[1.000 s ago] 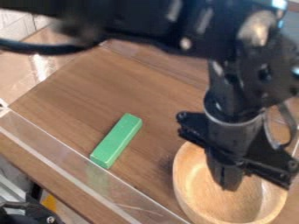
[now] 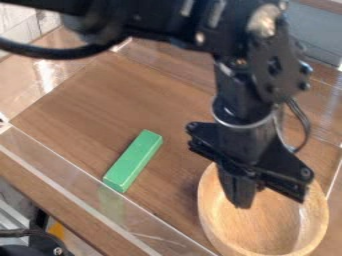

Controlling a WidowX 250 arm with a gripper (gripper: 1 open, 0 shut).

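My black gripper [image 2: 241, 188] hangs over the back-left part of a round, pale wooden bowl [image 2: 281, 228], its fingers pointing down and shut, with nothing visible between them. The bowl stands at the lower right and looks empty where it shows; the gripper hides its back part. A green rectangular block [image 2: 132, 161] lies on the brown table [image 2: 94, 105], left of the bowl and apart from it.
A clear strip [image 2: 147, 230] runs diagonally along the table's near-left edge, with dark hardware beyond it at the lower left. The table's middle and back left are clear. The black arm spans the top of the view.
The gripper has shifted left and a little up in the view compared with about a second ago. The block and the bowl have not moved.
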